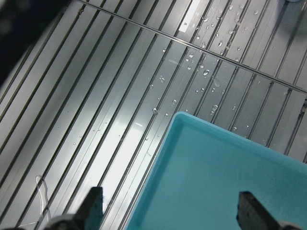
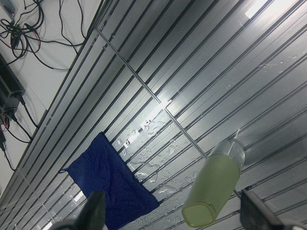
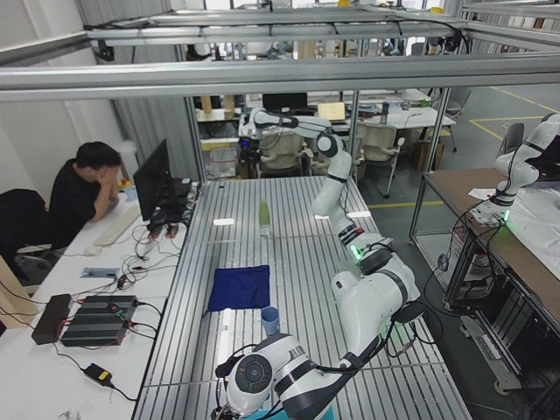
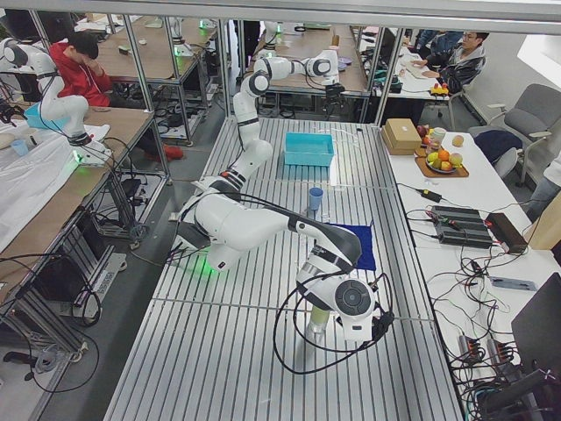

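Note:
A green bottle [image 3: 264, 219] stands on the slatted metal table [image 2: 201, 86]; in the right wrist view it lies below my open right gripper. A dark blue cloth [image 3: 238, 288] lies flat beside water drops [image 2: 160, 172]. A blue cup [image 4: 315, 198] stands near the cloth. A turquoise bin [image 4: 308, 151] sits at the table's other end, beneath my open left gripper, whose fingertips show at the bottom of the left wrist view with nothing visible between them.
A white side table [image 3: 105, 350] with power boxes, cables and a monitor [image 3: 154, 184] runs along the slatted table. A person sits there in the camera left view. Much of the slatted surface is bare, with scattered water drops.

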